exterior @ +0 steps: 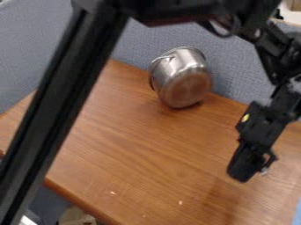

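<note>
A steel pot [184, 79] lies on its side on the wooden table [135, 158], against the grey back panel. My black gripper [252, 167] is low over the right part of the table, to the right of and below the pot, apart from it. It looks shut, with nothing visible between its fingers.
A grey padded panel [153, 39] runs behind the table. A dark arm beam crosses the left of the view. The middle and front of the table are clear. A small beige object [73, 217] lies below the table's front left edge.
</note>
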